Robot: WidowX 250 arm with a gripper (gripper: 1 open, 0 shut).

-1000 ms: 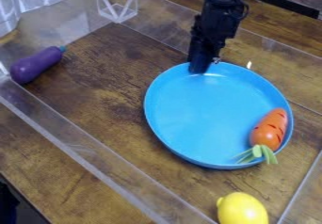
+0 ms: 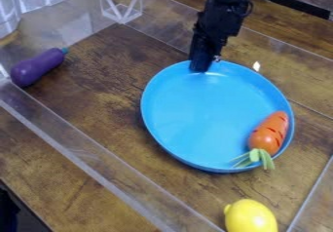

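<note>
My black gripper (image 2: 201, 58) reaches down from the top to the back rim of a blue plate (image 2: 196, 114), fingertips at the rim; it looks shut, and whether anything thin is between the fingers is too small to tell. An orange toy carrot (image 2: 268, 134) with green leaves lies on the right side of the plate. A purple eggplant (image 2: 37, 67) lies at the left on the wooden surface, and a yellow lemon (image 2: 250, 216) sits at the bottom right.
Clear plastic walls border the wooden work area (image 2: 97, 99). Open wood lies between the eggplant and the plate.
The plate, with the carrot on it, has shifted slightly toward the left, and my gripper has moved a little left along with it.
</note>
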